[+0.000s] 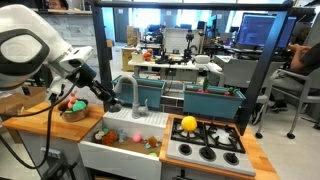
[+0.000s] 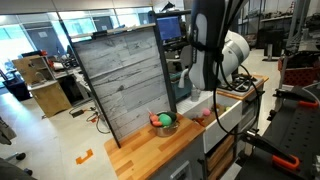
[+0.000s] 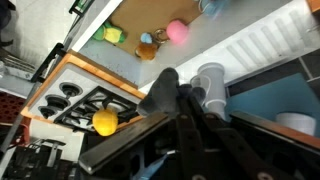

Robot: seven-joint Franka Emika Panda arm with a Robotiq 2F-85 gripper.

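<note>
My gripper [image 1: 112, 104] hangs over the left part of the white sink [image 1: 110, 160], near the grey faucet [image 1: 136, 92]. In the wrist view, the gripper is shut on a dark grey object [image 3: 163, 88], whose kind I cannot make out. Several coloured toy items lie in the sink, among them a pink ball [image 3: 177, 31] and a brown toy [image 3: 146, 49]. To the left, a round metal pot [image 1: 74, 116] holds several red and green items. A yellow ball-like object [image 1: 189, 123] sits on the black stovetop [image 1: 221, 134].
Behind the stove and sink stand teal bins [image 1: 211, 104] on a rail. The wooden counter [image 2: 128, 155] has bare room around the pot. A dark frame post [image 1: 264, 70] rises at the right.
</note>
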